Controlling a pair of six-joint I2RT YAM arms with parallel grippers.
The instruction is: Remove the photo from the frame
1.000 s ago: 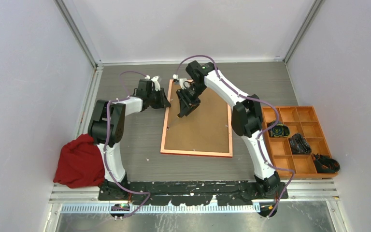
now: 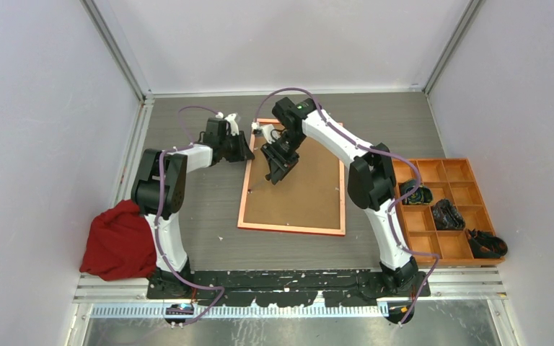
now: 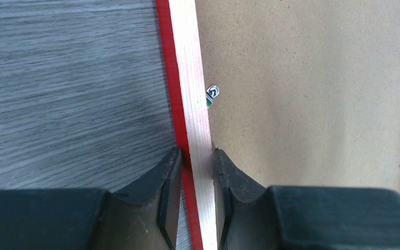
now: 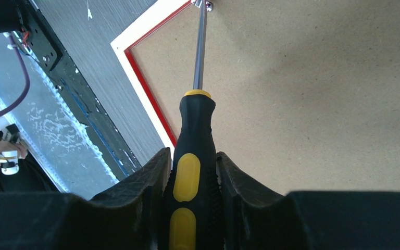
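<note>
The picture frame [image 2: 294, 230] lies back side up, its brown backing board [image 2: 310, 194] facing the camera. My left gripper is shut on the frame's left bar [image 3: 191, 78], one finger on each side. A screwdriver with a black and yellow handle [image 4: 186, 177] is held in my right gripper, which is shut on it above the board. Its metal shaft [image 4: 200, 57] reaches to a small metal clip [image 4: 209, 7] at the frame's inner edge; whether the tip touches it, I cannot tell. Another clip [image 3: 212, 92] shows near my left gripper.
To the right stands an orange divided box [image 2: 451, 173] with several dark items in it. A red cloth [image 2: 119, 241] is heaped at the left. Bare table [image 2: 281, 254] lies in front of the frame.
My right gripper has shifted slightly left and toward the front with the screwdriver. The frame's front edge has moved a little left. My left gripper stays in place.
</note>
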